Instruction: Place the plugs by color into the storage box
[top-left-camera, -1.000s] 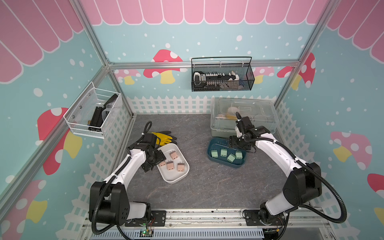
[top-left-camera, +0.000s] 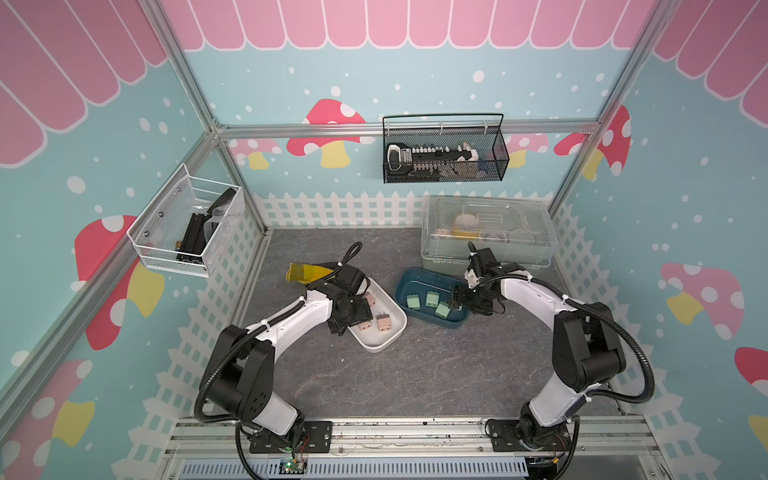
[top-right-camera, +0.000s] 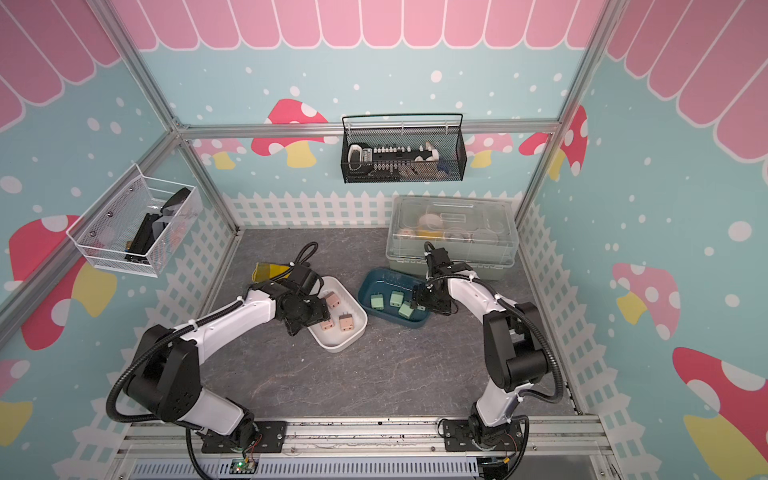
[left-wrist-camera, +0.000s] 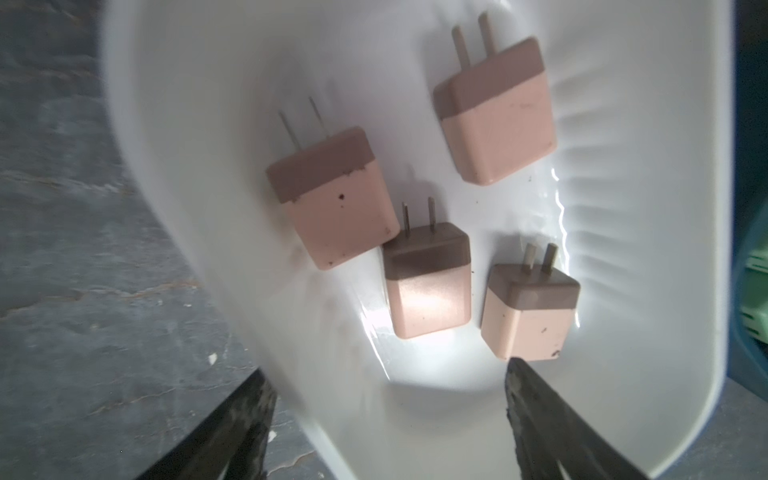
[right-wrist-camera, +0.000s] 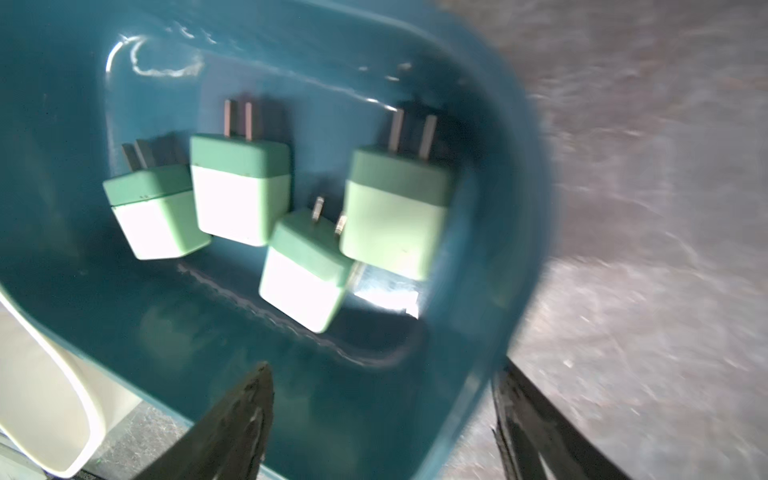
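Several pink plugs (left-wrist-camera: 428, 288) lie in the white box (left-wrist-camera: 648, 208), all with metal prongs. The left gripper stands open over the box's left side, with the wall (left-wrist-camera: 308, 384) running between its spread fingers. Several green plugs (right-wrist-camera: 392, 224) lie in the dark blue box (right-wrist-camera: 184, 344). At that box's right end, the right gripper is also open, the box wall between its fingers. Neither gripper holds a plug. In the top left view, the arms cover part of each box, and the two boxes are close together.
A large clear lidded box (top-left-camera: 488, 228) stands behind the blue box, close to the right arm. Yellow and black gloves (top-left-camera: 308, 273) lie behind the left gripper. The front of the table (top-left-camera: 416, 376) is clear.
The white box has shifted right and slightly back, the left gripper moving along with it. The blue box has slid left beside the right gripper. The plugs remain inside their boxes.
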